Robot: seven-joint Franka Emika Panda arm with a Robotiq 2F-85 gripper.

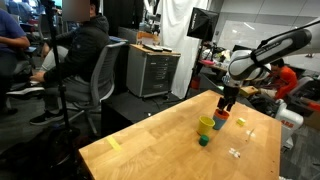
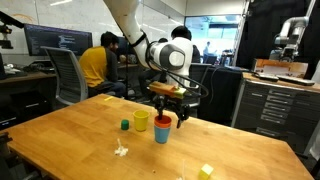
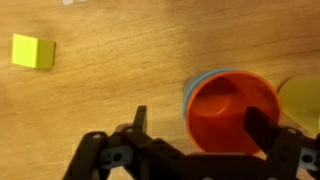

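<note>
A red cup (image 3: pixel 210 112) sits inside a blue cup (image 2: pixel 162 135), both upright on the wooden table. Touching or nearly touching them is a yellow cup (image 2: pixel 141 121), cut off at the right edge in the wrist view. My gripper is open just above the nested cups. In the wrist view one finger lies over the red cup's opening, while the other is outside the rim over bare table; whether either dips inside I cannot tell. A small green object (image 2: pixel 125 125) stands near the yellow cup.
A yellow block (image 3: pixel 33 51) lies apart from the cups. A white object (image 2: pixel 121 151) rests on the table nearer exterior view 2's camera. Broad bare tabletop (image 1: pixel 150 145) stretches away from the arm. People sit beyond the table.
</note>
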